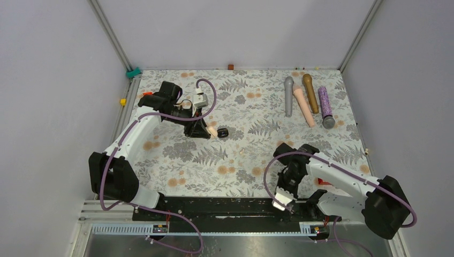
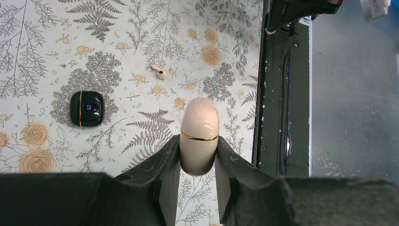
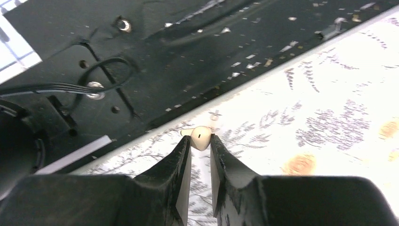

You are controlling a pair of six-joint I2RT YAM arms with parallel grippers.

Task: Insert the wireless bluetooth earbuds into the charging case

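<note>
My left gripper is shut on the cream charging case with a gold band, held above the mat. A small dark green box with a lit display lies on the mat beside it, as also seen in the top view. One cream earbud lies loose on the mat. My right gripper is shut on another cream earbud near the mat's front edge.
Several microphone-like rods lie at the back right. The black front rail runs along the near edge. The mat's middle is mostly clear.
</note>
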